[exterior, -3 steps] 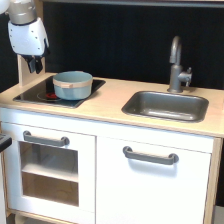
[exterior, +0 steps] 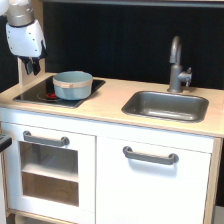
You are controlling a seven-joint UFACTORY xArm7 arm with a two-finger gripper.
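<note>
A white robot arm reaches in at the upper left, and its dark gripper (exterior: 33,68) hangs above the back left of the counter. The fingers are too small to tell whether they stand open or shut. No object shows at them. A blue-grey pot (exterior: 72,87) sits upright on the black stovetop (exterior: 45,92), to the right of the gripper and lower in the view. Space shows between the gripper and the pot.
A dark sink (exterior: 165,105) with a tall grey faucet (exterior: 178,68) is set into the counter's right side. Below are a windowed oven door (exterior: 50,145) and a white cabinet door with a handle (exterior: 150,156). Bare wooden counter (exterior: 115,97) lies between stove and sink.
The arm has shifted slightly to the left in view. Pot, stovetop, sink and doors look unmoved.
</note>
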